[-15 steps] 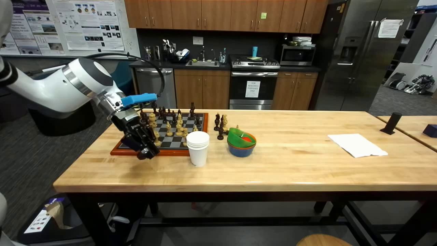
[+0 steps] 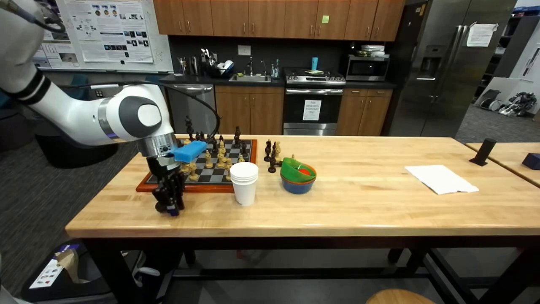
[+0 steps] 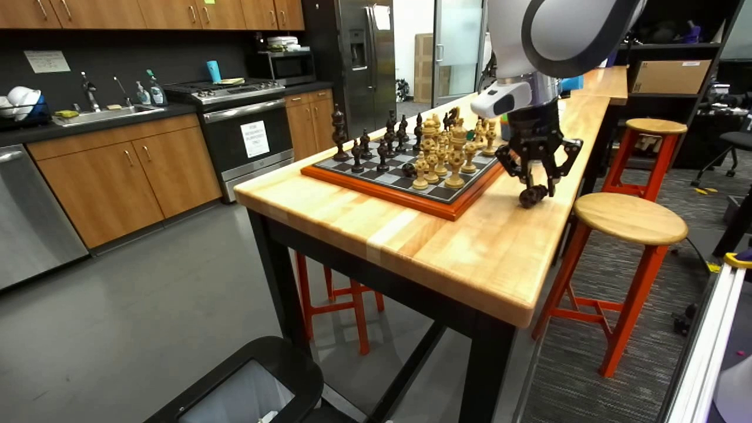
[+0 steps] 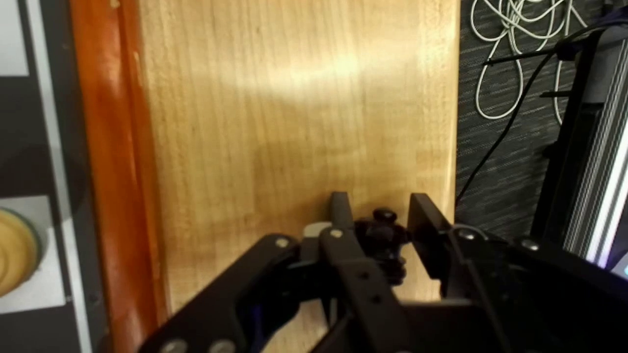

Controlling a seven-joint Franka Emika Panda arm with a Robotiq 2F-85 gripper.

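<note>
In the wrist view a dark chess piece (image 4: pixel 385 238) sits between the fingers of my gripper, which is shut on it. Exterior view 2 shows the dark piece (image 3: pixel 533 196) lying tilted at the fingertips, low over the wooden tabletop; whether it touches the wood is hard to tell. My gripper (image 2: pixel 173 208) points down beside the front side of the chessboard (image 2: pixel 202 188), off the board. Dark and pale pieces stand on the board, and one dark piece (image 3: pixel 409 170) lies on its side there.
White stacked cups (image 2: pixel 245 190) stand right of the gripper, by the board's corner. Beyond them are nested bowls (image 2: pixel 297 186) and several loose chess pieces (image 2: pixel 272 164). A white sheet (image 2: pixel 441 179) lies far right. The table's front edge (image 4: pixel 454 117) is close to the gripper.
My gripper has come down and toward the table's front edge, away from the board. It has turned from a slant to nearly upright.
</note>
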